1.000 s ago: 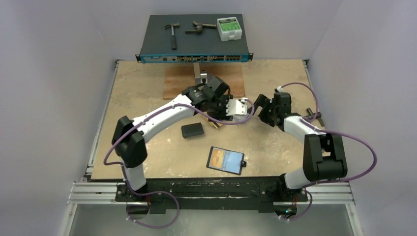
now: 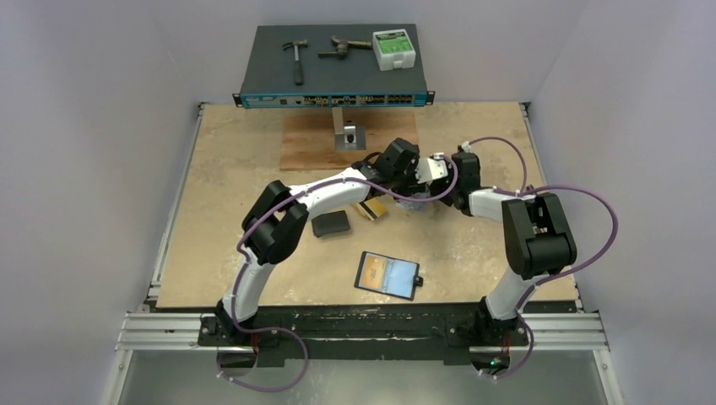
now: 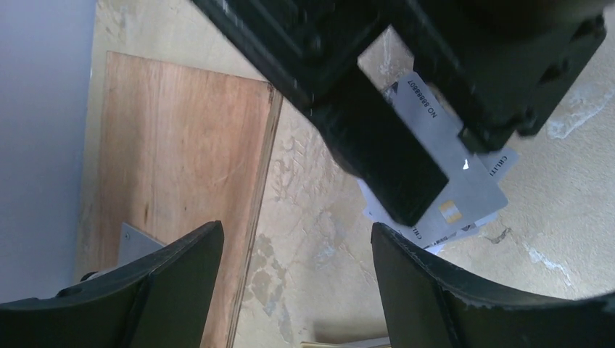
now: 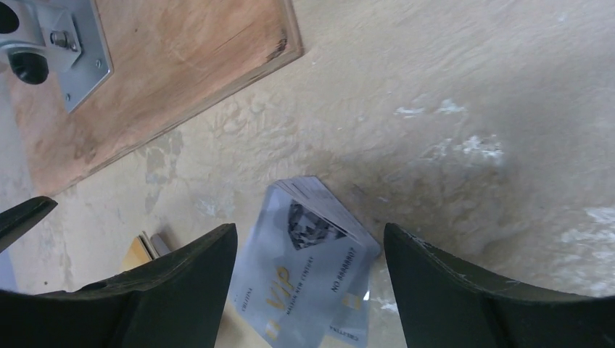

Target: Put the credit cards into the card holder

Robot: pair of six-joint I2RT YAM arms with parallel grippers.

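Note:
A small stack of grey cards (image 4: 297, 279), the upper one marked "VIP", lies fanned on the table in the right wrist view. My right gripper is open around the stack, a finger on each side; whether they touch the cards I cannot tell. In the left wrist view, the right gripper's dark fingers (image 3: 391, 159) cover part of the cards (image 3: 464, 185). Apart from them, my left gripper stands open with nothing between its fingers. From above, a black wallet-like case (image 2: 330, 223) lies left of a yellow card-like piece (image 2: 368, 209); which is the holder I cannot tell.
A wooden board (image 2: 295, 143) with a metal bracket (image 2: 349, 135) is behind the cards. A clipboard-like panel (image 2: 388, 275) lies toward the front. Both arms meet closely over the cards, while the table's left side is free.
My right arm has come left, over the cards. The left arm has shifted right, its gripper now close to the right one. The things on the table look unmoved.

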